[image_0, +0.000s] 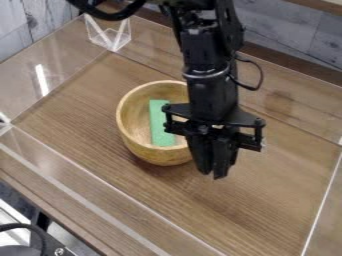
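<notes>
My black gripper (214, 150) hangs over the wooden table, just right of a tan bowl (134, 105). Inside the bowl lies a green block (159, 120), partly hidden behind the arm. The gripper's tips are dark and overlap one another from this angle, so I cannot tell whether anything is between them.
A clear plastic container (110, 30) stands at the back left by the grey wall. A black cable lies at the front left corner. The table (160, 210) is clear in front and to the right.
</notes>
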